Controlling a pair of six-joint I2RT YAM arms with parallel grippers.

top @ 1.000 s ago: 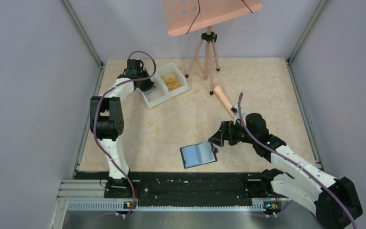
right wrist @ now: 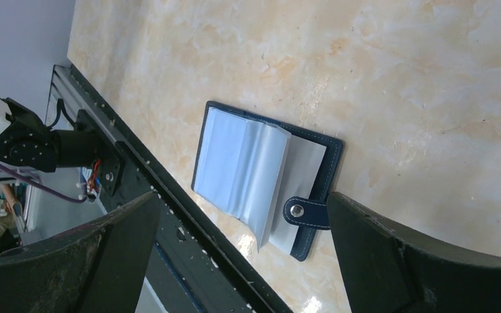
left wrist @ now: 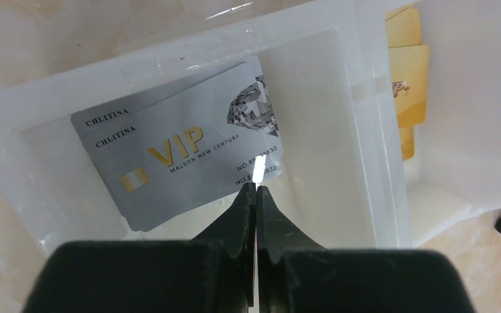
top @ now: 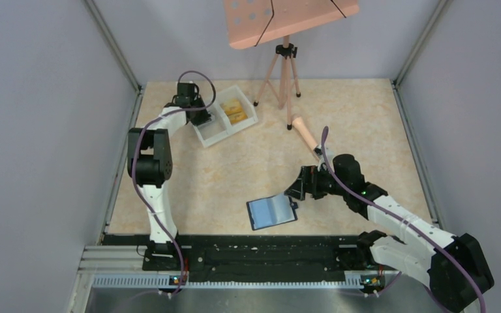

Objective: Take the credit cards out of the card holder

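The dark card holder (top: 272, 210) lies open near the table's front edge. Its clear sleeves (right wrist: 238, 166) and snap strap (right wrist: 308, 212) show in the right wrist view, and I make out no silver or gold card there. Silver VIP cards (left wrist: 182, 143) lie overlapping in the left compartment of a white box. Gold cards (top: 234, 111) are in its right compartment. Over the silver cards' lower edge, my left gripper is shut, with nothing visible between its fingers. My right gripper is open above the holder, apart from it.
The white two-compartment box (top: 214, 139) stands at the back left. A pinkish tripod (top: 284, 85) is at the back centre, with a peach-coloured rod (top: 304, 132) on the table in front of it. Bare tabletop (top: 228, 169) separates box and holder.
The left arm has shifted slightly to the right over the box. My right arm has barely moved, and the holder lies where it was.
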